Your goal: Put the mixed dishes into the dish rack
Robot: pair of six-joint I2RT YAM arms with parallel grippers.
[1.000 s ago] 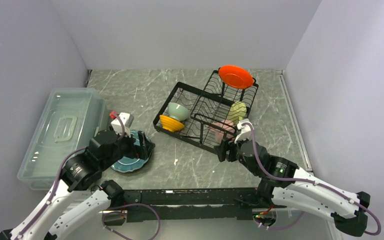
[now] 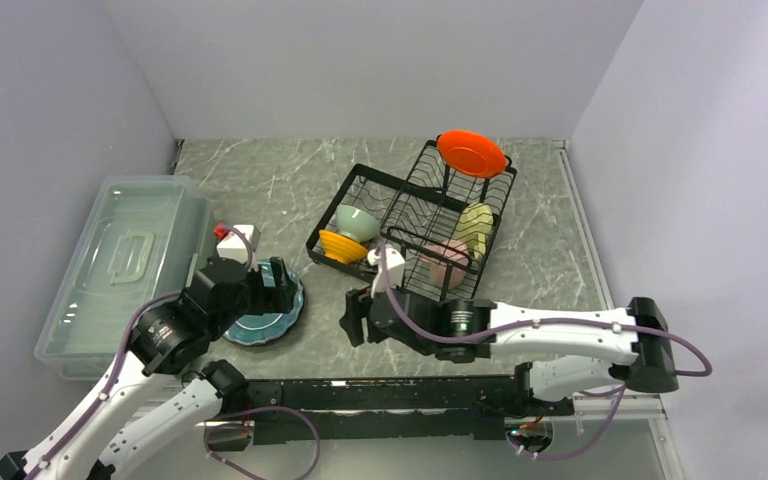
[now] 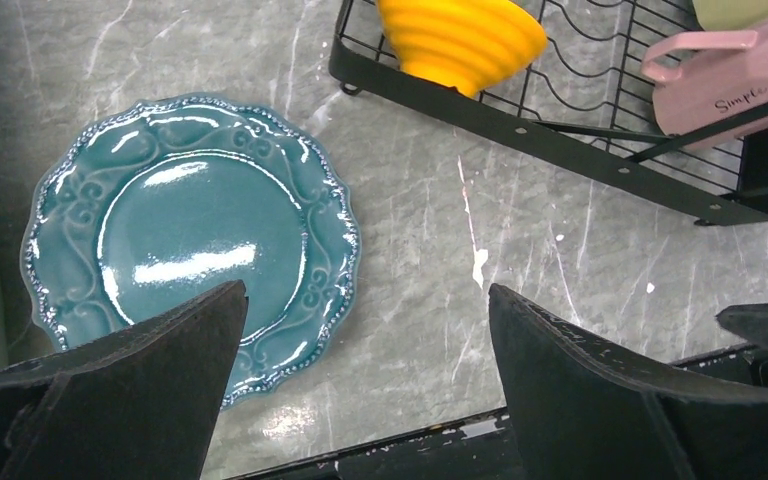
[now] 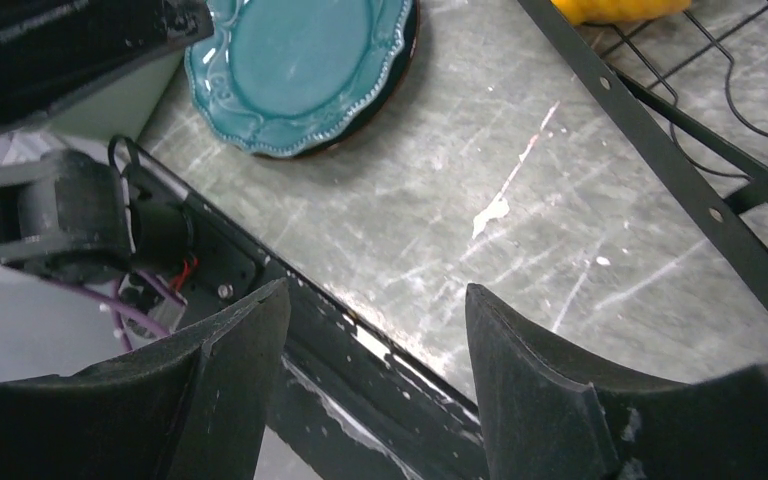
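Note:
A teal plate with a scalloped rim (image 3: pixel 200 235) lies flat on the counter, left of the black dish rack (image 2: pixel 400 235). Over its right side hovers my left gripper (image 2: pixel 282 287), open and empty. My right gripper (image 2: pixel 353 318), also open with nothing between its fingers, is above the bare counter in front of the rack. Inside the rack are a pale green bowl (image 2: pixel 357 223), a yellow bowl (image 2: pixel 343 247), a pink mug (image 3: pixel 730 80) and a yellow-green dish (image 2: pixel 476 222). An orange plate (image 2: pixel 471 153) stands at the rack's far end.
A clear lidded bin (image 2: pixel 125 270) takes up the left side, close to the teal plate. Bare counter (image 3: pixel 440 280) lies between plate and rack. A black rail (image 2: pixel 390 395) runs along the front edge.
My right gripper has moved left along the front of the rack toward the teal plate. The left gripper has shifted only slightly. The dishes are where they were.

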